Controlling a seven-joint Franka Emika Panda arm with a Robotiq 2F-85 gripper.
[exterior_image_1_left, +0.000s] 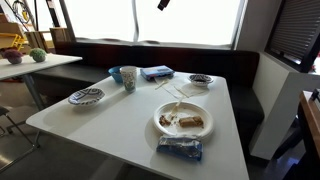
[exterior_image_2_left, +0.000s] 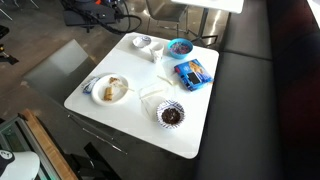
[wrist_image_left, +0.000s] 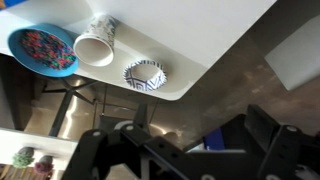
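Note:
Open and empty, my gripper hangs high, its dark fingers spread in the lower part of the wrist view. Only a small dark tip, probably of the gripper, shows at the top of exterior view 1. A patterned bowl (wrist_image_left: 145, 75) sits by the table edge, ahead of the fingers and apart from them. Beside it are a patterned cup (wrist_image_left: 95, 40) and a blue bowl (wrist_image_left: 46, 50) of colourful small pieces. A white plate (exterior_image_1_left: 161, 125) carries brown food (exterior_image_1_left: 188, 122), with a blue-silver packet (exterior_image_1_left: 180, 147) before it.
A blue bag (exterior_image_2_left: 193, 74) and a patterned bowl with dark contents (exterior_image_2_left: 171, 116) stand on the white table (exterior_image_2_left: 140, 125). Thin white items lie mid-table. A dark bench (exterior_image_2_left: 240, 100) runs alongside. Free tabletop shows at the near left in exterior view 1.

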